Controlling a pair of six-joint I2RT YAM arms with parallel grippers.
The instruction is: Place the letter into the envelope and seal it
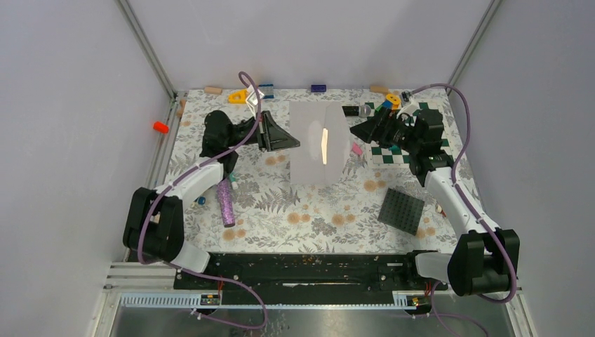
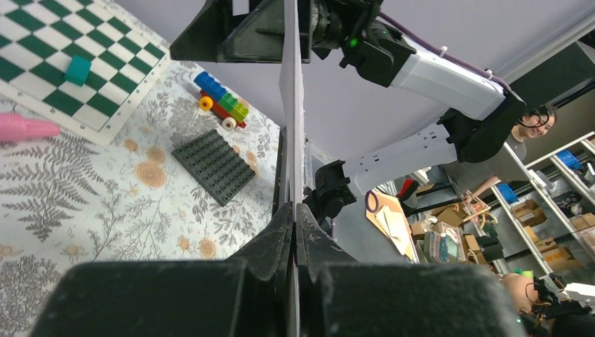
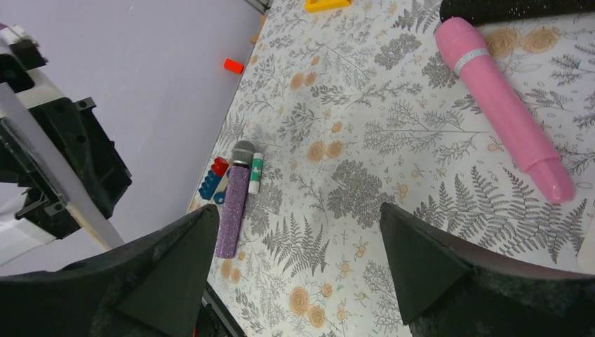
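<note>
A white envelope (image 1: 309, 151) with a tan strip (image 1: 325, 146) hangs over the middle of the table. Pinching its left edge, my left gripper (image 1: 297, 142) is shut on the paper. The left wrist view has the envelope (image 2: 295, 126) edge-on, rising from between the fingertips. My right gripper (image 1: 356, 131) stands open by the envelope's right edge, with nothing between its fingers. At the far left of the right wrist view, the envelope's edge (image 3: 59, 165) shows outside those fingers. Whether a letter lies inside cannot be told.
Behind the right gripper lies a green and white checkered board (image 1: 386, 159). A pink marker (image 3: 502, 105), a dark ridged pad (image 1: 401, 210) and a purple microphone (image 1: 225, 203) rest on the table. Its front middle is clear.
</note>
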